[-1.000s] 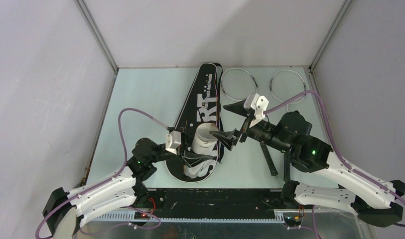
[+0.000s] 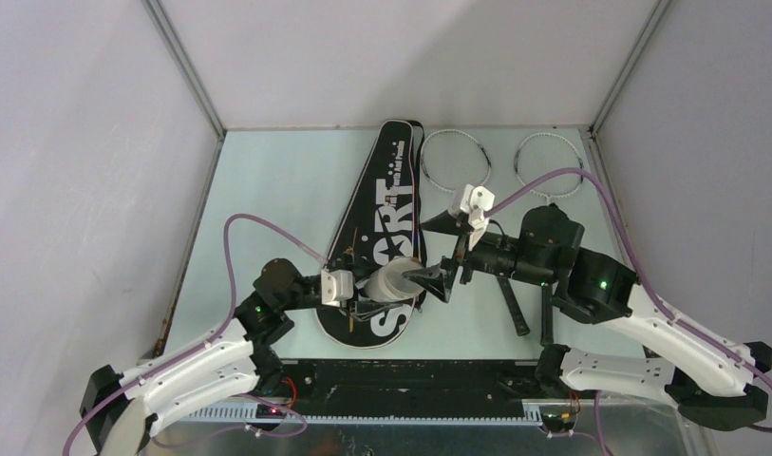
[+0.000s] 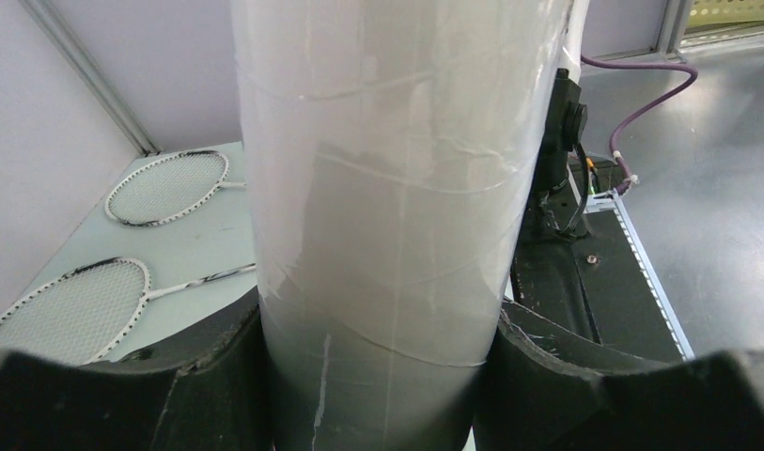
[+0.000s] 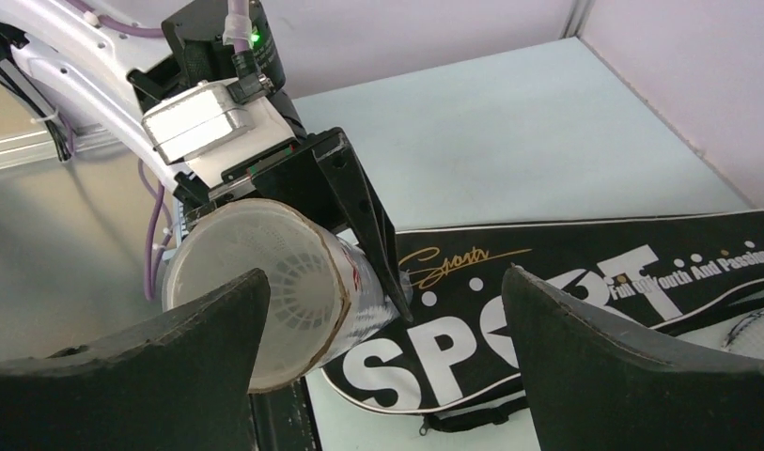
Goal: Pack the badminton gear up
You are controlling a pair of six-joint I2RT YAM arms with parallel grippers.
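Observation:
A white shuttlecock tube (image 2: 397, 280) (image 3: 387, 207) is held in my left gripper (image 2: 367, 290), which is shut around it above the black SPORT bag (image 2: 386, 204). Its open end shows in the right wrist view (image 4: 246, 254), with white shuttlecock feathers inside. My right gripper (image 2: 431, 252) stands open at that end, one finger across the tube's mouth and the other over the bag in the right wrist view, nothing clearly gripped. Two white rackets (image 3: 171, 188) lie at the right of the table, their handles partly under my right arm in the top view.
The table's left part (image 2: 268, 180) is clear. Walls border the back and sides, and a dark rail (image 2: 410, 378) runs along the front edge.
Since about a second ago the tube has tilted from upright toward horizontal in my left gripper, its mouth toward the right one. The right gripper has shifted slightly left and down.

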